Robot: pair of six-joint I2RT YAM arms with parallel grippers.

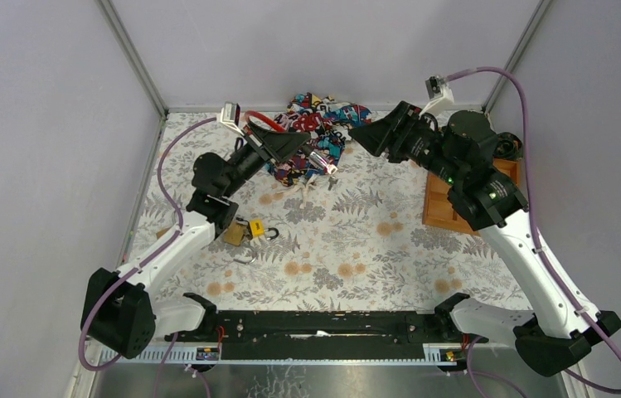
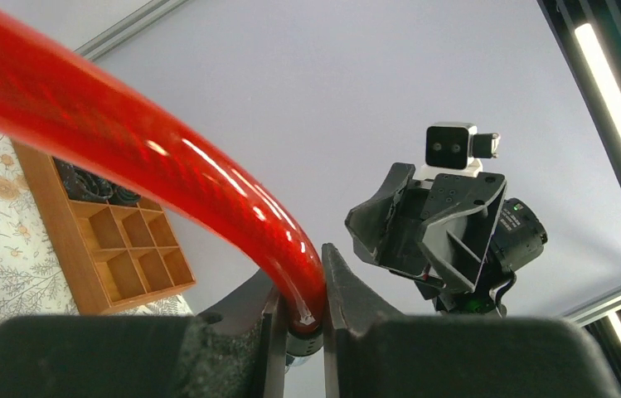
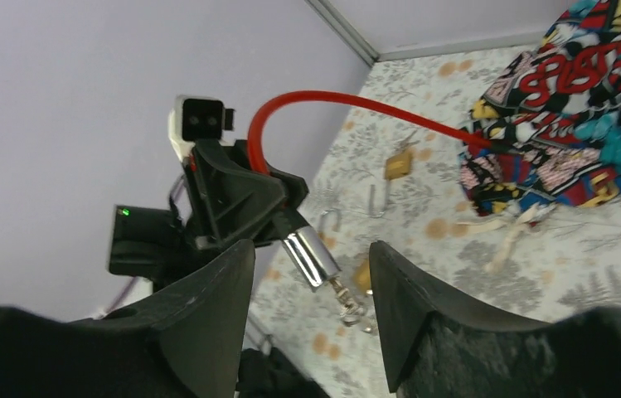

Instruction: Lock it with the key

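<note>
The red cable lock [image 2: 232, 182] is pinched between the fingers of my left gripper [image 1: 297, 148], close to its silver lock cylinder [image 3: 311, 255]. From the cylinder's end a key [image 3: 350, 307] sticks out or hangs; how deep it sits cannot be told. In the top view the key [image 1: 332, 182] shows just below the cylinder [image 1: 320, 162]. To the right of it, clear of both lock and key, is my right gripper [image 1: 371, 149]. Its fingertips [image 3: 240, 259] stand apart with nothing held between them.
A patterned cloth [image 1: 323, 124] lies at the back of the table. Yellow padlocks [image 1: 255, 227] rest at the left, beneath the left arm. A wooden compartment box [image 1: 448, 211] sits at the right, partly behind the right arm. The front middle of the table is clear.
</note>
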